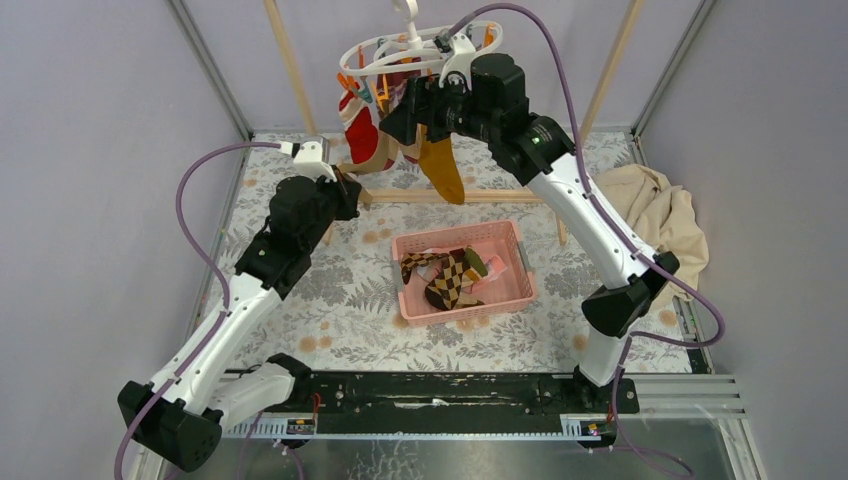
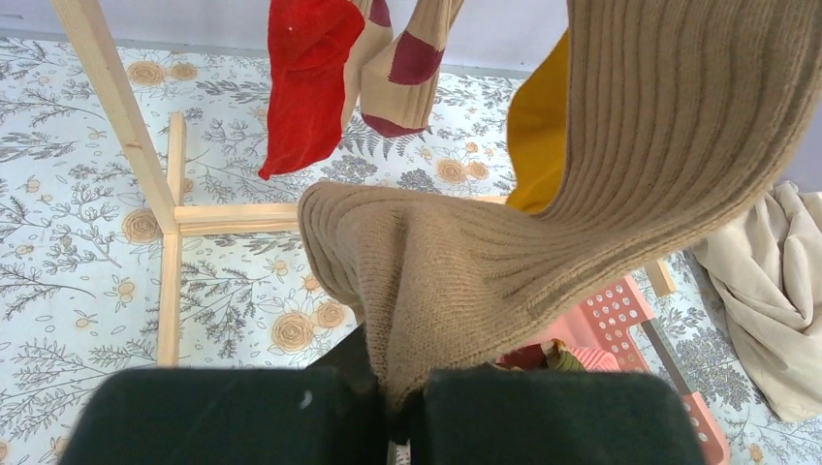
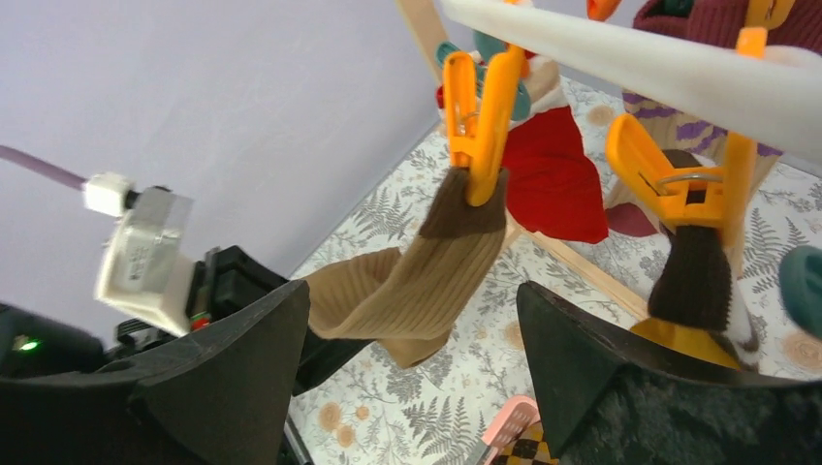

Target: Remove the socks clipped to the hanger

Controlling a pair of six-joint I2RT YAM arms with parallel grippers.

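From the white round hanger (image 1: 372, 70) several socks hang by coloured clips. An orange clip (image 3: 480, 131) grips the dark top of a ribbed tan sock (image 3: 426, 276). My left gripper is shut on that tan sock's lower end, and the sock stretches up toward the clip. My right gripper is raised by the hanger with its fingers apart, the tan sock in view beyond the gap and no contact visible. A mustard sock (image 1: 440, 170) hangs beside it, and a red sock (image 2: 308, 82) hangs farther back.
The pink basket (image 1: 520, 305) on the patterned floor holds checkered socks (image 1: 452, 280). A wooden bar (image 1: 500, 196) runs behind it. Beige cloth (image 1: 660, 225) lies at the right. Another orange clip (image 3: 683, 184) is close to my right fingers.
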